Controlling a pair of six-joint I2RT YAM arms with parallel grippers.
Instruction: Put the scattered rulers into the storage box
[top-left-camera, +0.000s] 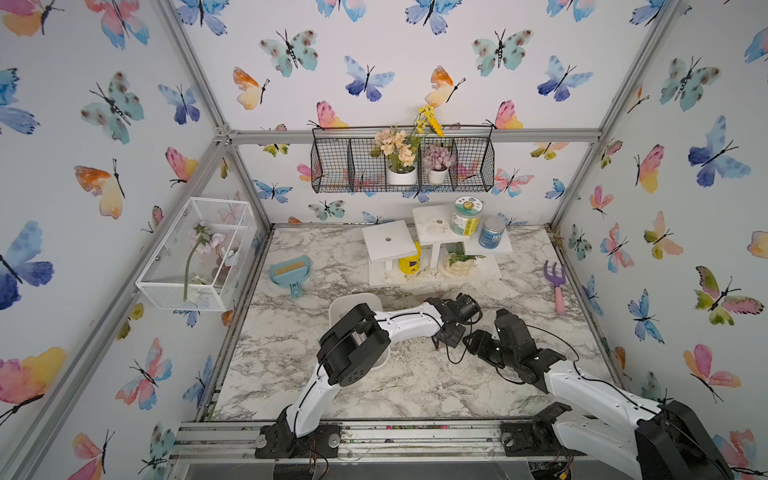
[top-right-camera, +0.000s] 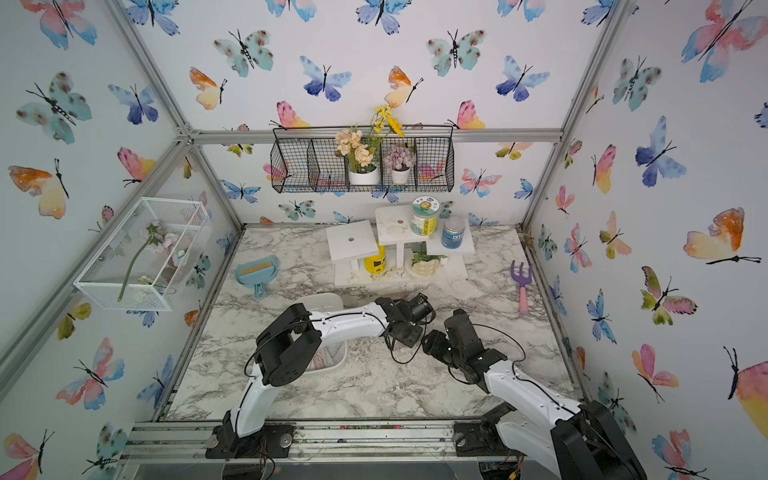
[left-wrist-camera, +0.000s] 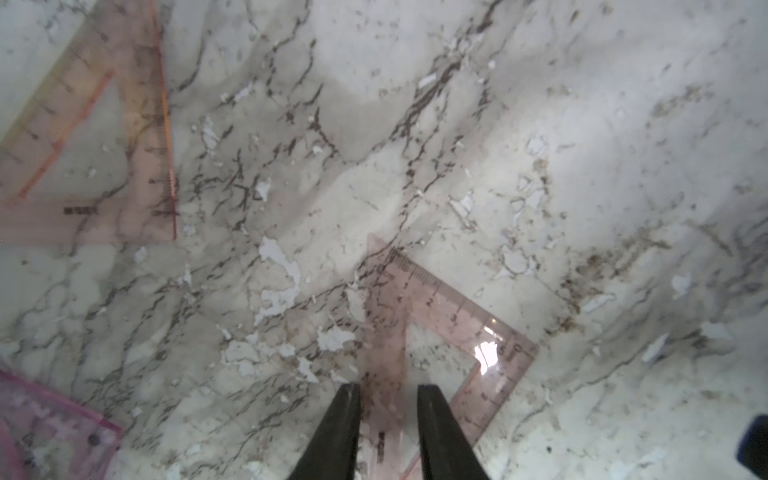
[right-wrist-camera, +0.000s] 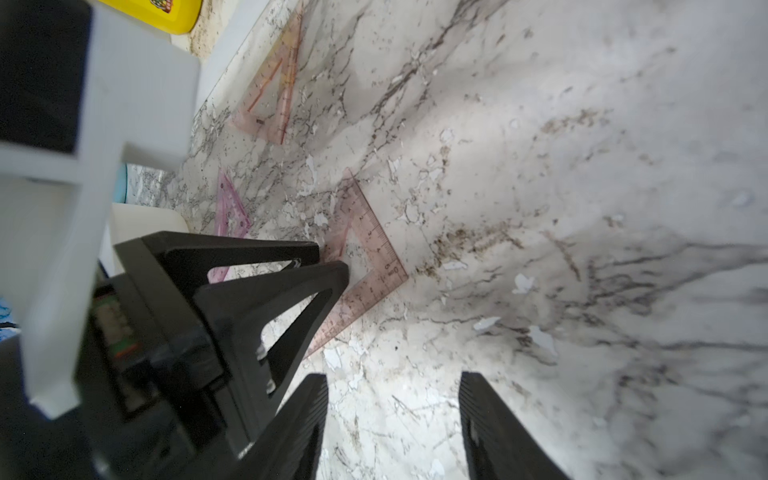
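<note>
A clear pinkish triangle ruler (left-wrist-camera: 452, 316) lies at the lower middle of the left wrist view. My left gripper is nearly closed, with one bar of that ruler between its fingertips; whether the ruler is off the table I cannot tell. An orange-edged triangle ruler (left-wrist-camera: 150, 160) and a purple ruler (left-wrist-camera: 56, 420) lie further left, the purple one partly cut off. In the right wrist view, my right gripper stands open over bare marble. The white storage box (top-left-camera: 352, 301) is partly hidden behind the left arm.
My two grippers are close together mid-table. Behind them is a white shelf stand (top-left-camera: 389, 240) with cans. A blue dustpan (top-left-camera: 289, 273) sits at the left and a purple fork (top-left-camera: 557, 288) at the right. The front middle marble is free.
</note>
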